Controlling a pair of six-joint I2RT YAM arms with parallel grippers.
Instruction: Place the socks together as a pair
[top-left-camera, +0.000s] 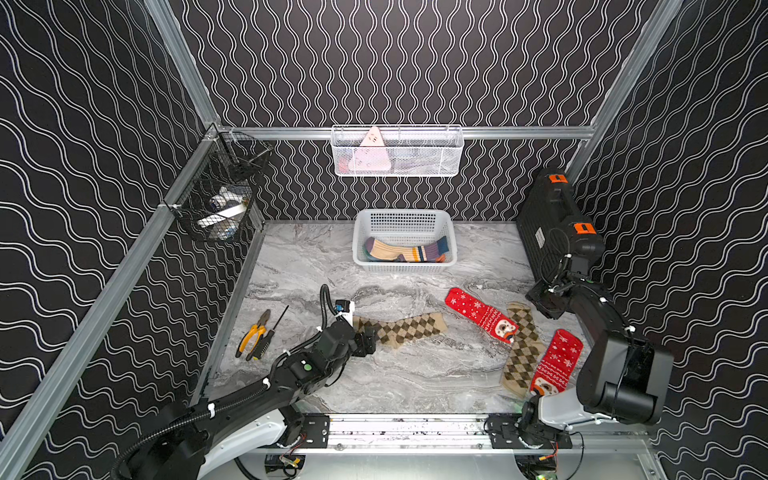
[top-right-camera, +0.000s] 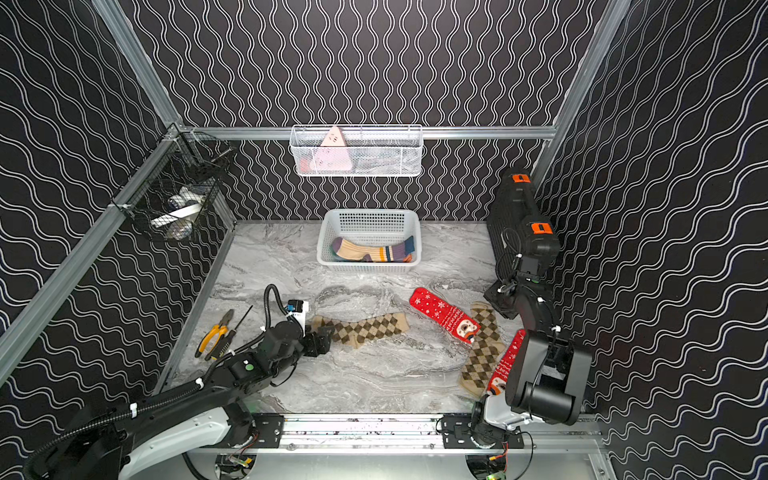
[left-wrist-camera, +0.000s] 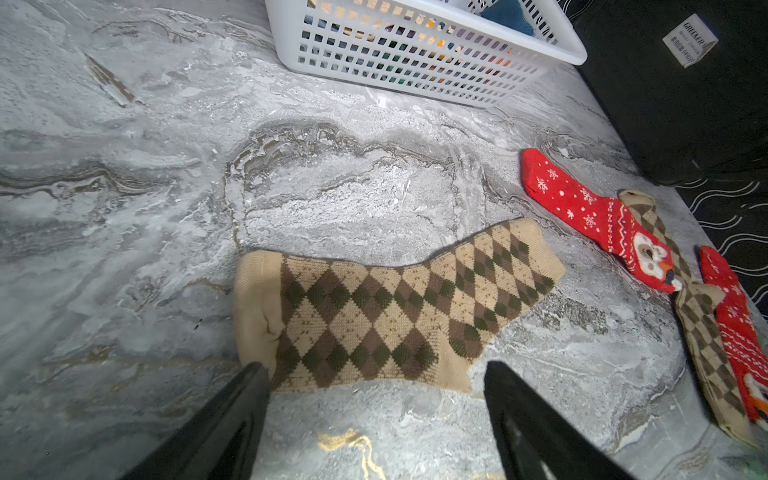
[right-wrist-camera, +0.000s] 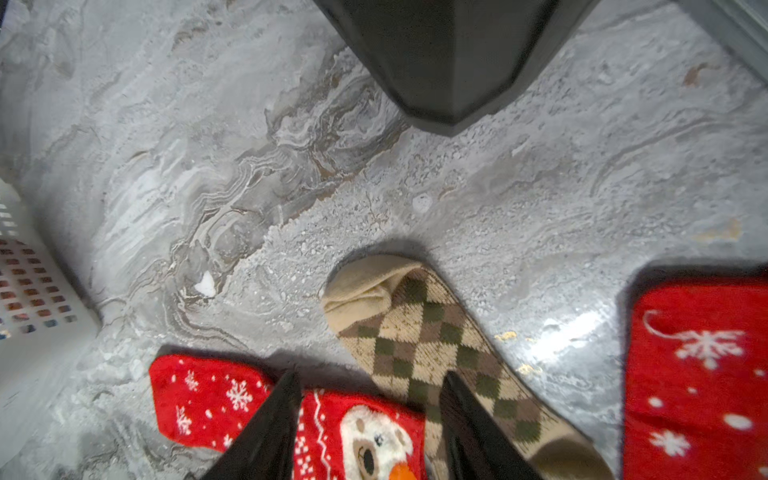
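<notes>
A tan argyle sock (left-wrist-camera: 368, 320) lies flat at centre-left of the table; my left gripper hovers at its cuff end, open and empty. A red snowflake sock (top-left-camera: 480, 312) lies right of centre, beside a second argyle sock (top-left-camera: 518, 364) lying front to back. A second red sock (top-left-camera: 558, 356) lies further right. My right gripper is above the far end of the second argyle sock, fingers apart with nothing seen held.
A grey basket (top-left-camera: 404, 220) holding striped socks stands at the back, a black case (top-left-camera: 564, 232) at the right wall. Pliers (top-left-camera: 256, 332) lie at the left. The back left is clear.
</notes>
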